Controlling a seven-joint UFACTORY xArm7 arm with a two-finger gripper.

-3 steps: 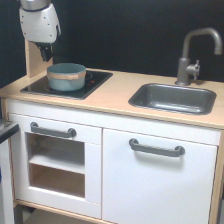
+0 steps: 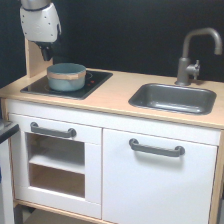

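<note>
A blue-grey pot (image 2: 67,82) with a brownish patch near its rim sits on the dark cooktop (image 2: 98,82) at the left of the toy kitchen's counter. My gripper (image 2: 46,55) hangs at the upper left, pointing down, above and to the left of the pot. Its dark fingers are small against the black background, so I cannot tell whether they stand apart or together, or whether they touch the pot's edge.
At the right of the wooden counter (image 2: 122,90) are a metal sink (image 2: 172,98) and a tall curved faucet (image 2: 187,50). Between cooktop and sink the counter is clear. Below, the white cabinet doors have grey handles (image 2: 157,149); one at left has an open window.
</note>
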